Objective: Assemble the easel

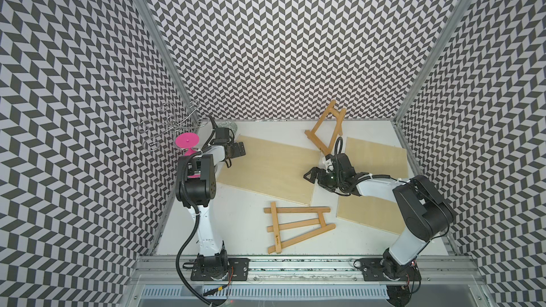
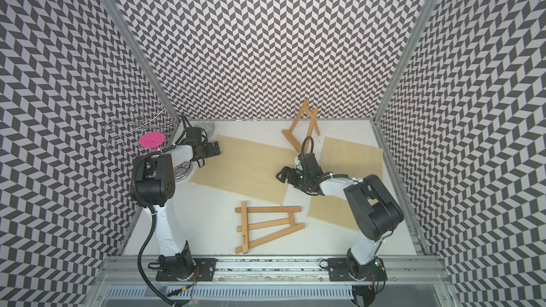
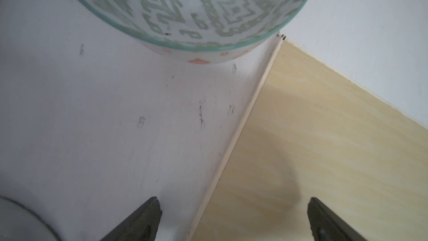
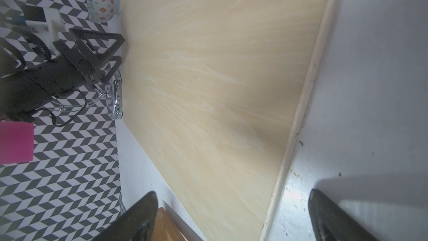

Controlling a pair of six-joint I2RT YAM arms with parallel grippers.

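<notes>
Two flat plywood boards lie on the white table, the left board [image 1: 267, 165] between my arms and the right board [image 1: 375, 210] under the right arm. My left gripper is open over the left board's back-left corner, beside a patterned bowl [image 3: 223, 9]. My right gripper is open over the board's right edge, nothing between its fingers. A wooden easel frame [image 1: 275, 227] lies at the front centre; another wooden frame [image 1: 318, 142] is at the back, behind my right gripper.
A pink object [image 2: 151, 139] and a metal wire stand [image 1: 165, 125] stand at the left edge, partly behind the left arm. Bare table shows at the front left and along the back.
</notes>
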